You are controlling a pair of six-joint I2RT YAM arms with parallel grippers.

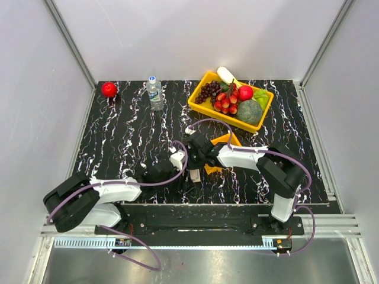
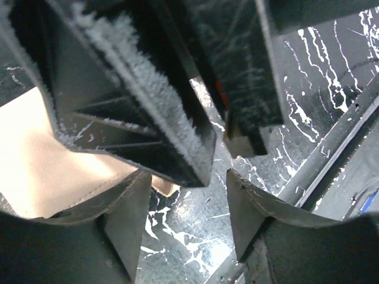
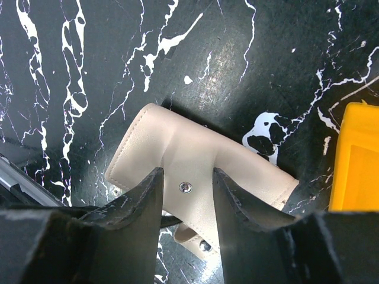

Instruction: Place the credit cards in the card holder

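Note:
The beige card holder (image 3: pixel 195 154) lies on the dark marbled table, its strap with a metal snap folded towards my right gripper. That gripper stands part open just over the holder, its fingertips apart on either side of the snap. A dark tip, seemingly of the left gripper, reaches by the strap's lower part. In the left wrist view my left gripper has its fingertips apart, beside the holder (image 2: pixel 35 160); the right gripper's black body covers much of that view. I cannot make out any credit card.
An orange-yellow tray (image 1: pixel 231 140) lies right of the holder, partly under the right arm. A yellow basket (image 1: pixel 260 123) of fruit and vegetables, a water bottle (image 1: pixel 155 94) and a red tomato (image 1: pixel 109 89) stand at the back. Both grippers are crowded close together.

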